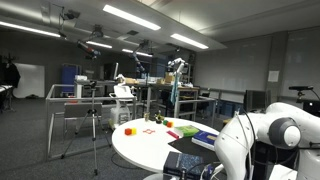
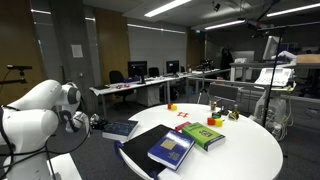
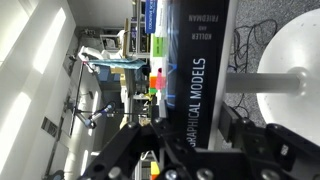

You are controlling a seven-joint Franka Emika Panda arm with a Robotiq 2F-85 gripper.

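Note:
A thick dark book (image 3: 196, 75), with "Graphical Models" in white letters on its spine, fills the middle of the wrist view. My gripper is shut on its near end, with the spine running away from the fingers. In exterior view 2 the gripper (image 2: 97, 124) is at the left, and the dark book (image 2: 120, 130) extends from it towards the white round table (image 2: 255, 165). Exterior view 1 shows the dark book (image 1: 188, 158) at the table's near edge; the fingers are hard to make out there.
A blue book (image 2: 170, 149) and a green book (image 2: 203, 138) lie on the table. Small red and yellow items (image 2: 215, 122) stand farther back. The table's middle is largely bare. A tripod (image 1: 94, 130) stands on the floor beyond the table.

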